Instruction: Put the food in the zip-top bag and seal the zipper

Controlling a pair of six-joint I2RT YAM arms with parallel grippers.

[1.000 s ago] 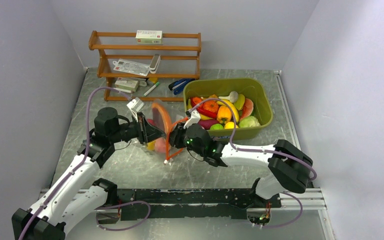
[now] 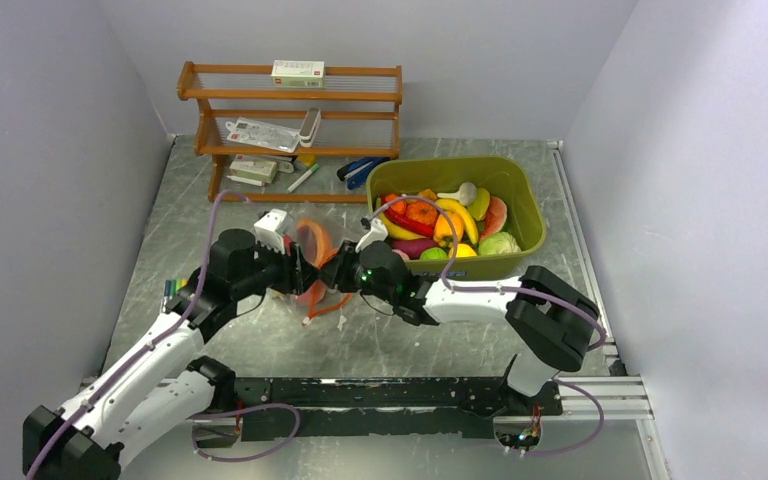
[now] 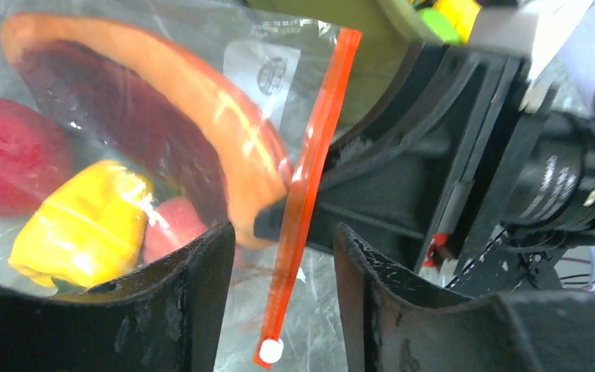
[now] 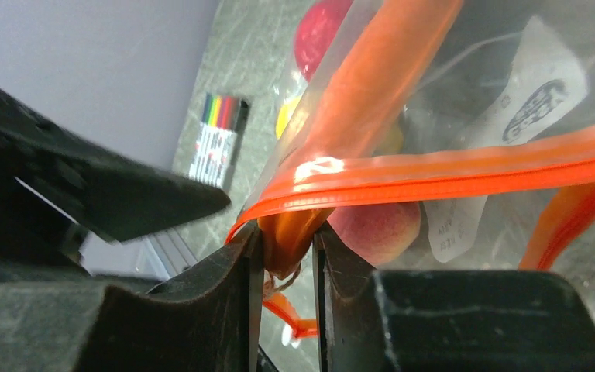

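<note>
The clear zip bag with an orange zipper strip (image 3: 310,174) lies with its mouth toward my right gripper. That gripper is shut on the stem end of a long orange carrot (image 4: 360,97), right at the bag's mouth; the rest of the carrot lies inside. Also in the bag are a yellow pepper (image 3: 93,221), a red round piece (image 3: 15,155), a dark purple piece (image 3: 135,116) and a pinkish round fruit (image 4: 376,229). My left gripper stands open, one finger on each side of the lower zipper strip in its view, facing the right gripper.
Close by on the right is a green bin (image 2: 505,265) full of toy food. A wooden rack (image 2: 300,155) with small boxes and stationery stands at the back. Coloured markers (image 4: 221,139) lie at the left. The front of the grey table (image 2: 400,355) is clear.
My right gripper has moved left, and the orange bag mouth has shifted left with it. The left gripper has drawn slightly left and remains close to the right one.
</note>
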